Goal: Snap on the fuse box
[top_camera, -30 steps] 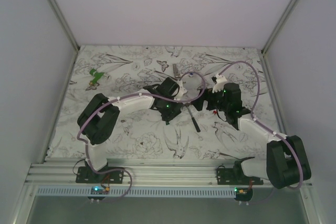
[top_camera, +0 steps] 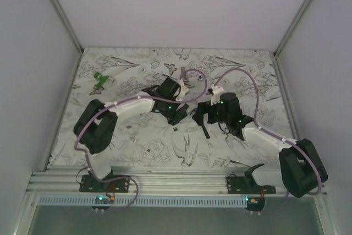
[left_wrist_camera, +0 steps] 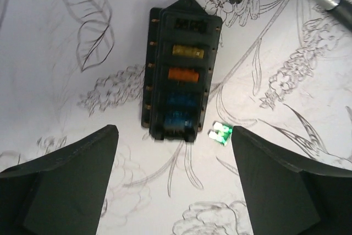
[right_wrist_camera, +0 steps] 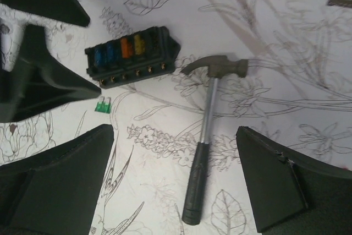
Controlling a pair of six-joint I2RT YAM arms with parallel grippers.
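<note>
The black fuse box (left_wrist_camera: 179, 70), with yellow, orange and blue fuses, lies on the table; in the left wrist view it sits centred between the fingers of my left gripper, which stands open just short of its lower end. A small green fuse (left_wrist_camera: 221, 133) lies beside it. In the right wrist view my right gripper is open over the table around the hammer's handle, with the fuse box (right_wrist_camera: 132, 56) above left and parts of the left gripper at upper left.
The hammer (right_wrist_camera: 203, 152) lies right of the fuse box. A green tool (top_camera: 99, 81) lies at the back left of the table, and other small items lie at the back. The front left of the table is mostly clear.
My left arm has shifted back to the left. My right gripper has moved left, closer to the fuse box and over the hammer.
</note>
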